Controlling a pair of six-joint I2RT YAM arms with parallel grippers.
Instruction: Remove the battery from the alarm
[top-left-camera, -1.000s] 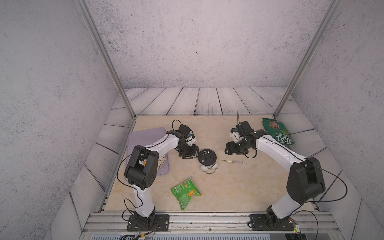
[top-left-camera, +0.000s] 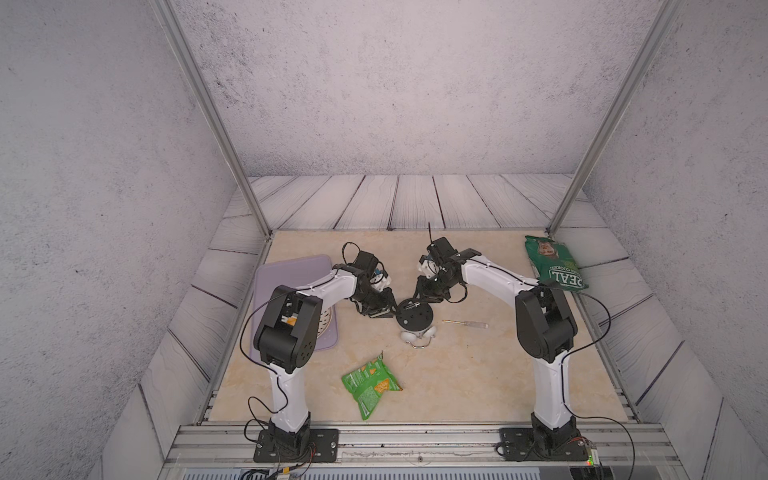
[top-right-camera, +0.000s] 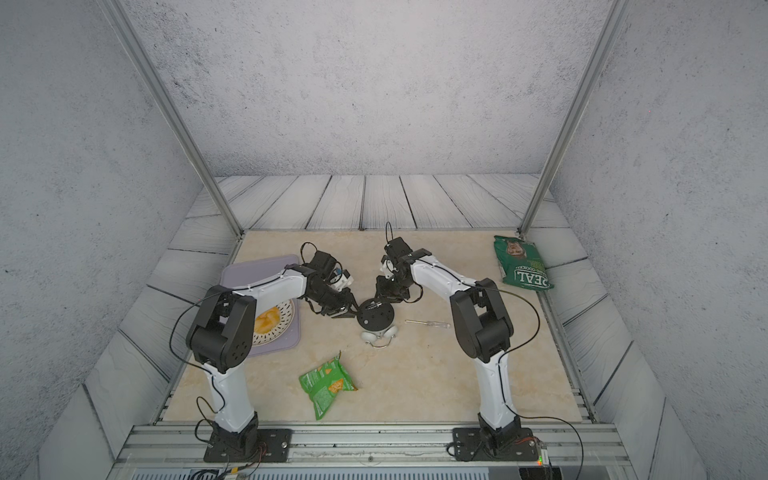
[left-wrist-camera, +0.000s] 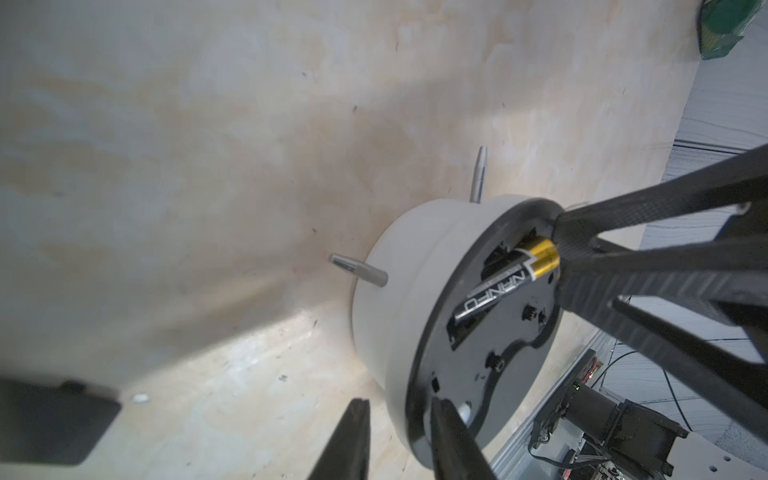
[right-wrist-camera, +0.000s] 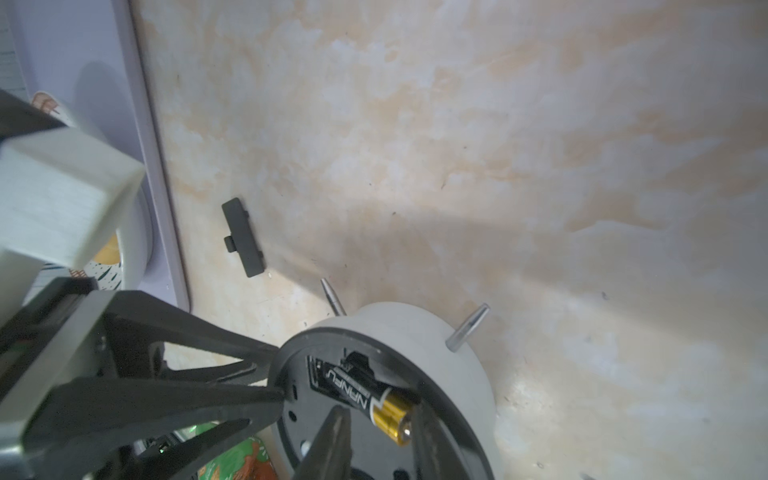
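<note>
The alarm (top-left-camera: 413, 318) is a round white clock lying with its black back up; its metal feet (right-wrist-camera: 469, 326) point away from the white bells (top-left-camera: 409, 337). In its uncovered slot lies a black-and-gold battery (left-wrist-camera: 504, 288). My left gripper is shut on the alarm's rim, one finger outside and one over the back. From the far side my right gripper reaches over the back, part open, its blurred fingertips around the battery's gold end. Whether they touch it I cannot tell; the battery still lies in the slot.
A small black cover (right-wrist-camera: 242, 237) lies on the table near the lilac tray (top-left-camera: 326, 268). A screwdriver (top-left-camera: 466, 324) lies right of the alarm. A green snack bag (top-left-camera: 370, 387) sits in front, another green bag (top-left-camera: 556, 262) at back right.
My right gripper has moved left from beside the screwdriver to the alarm's far edge. The left gripper has barely shifted at the rim, and the alarm stays in place.
</note>
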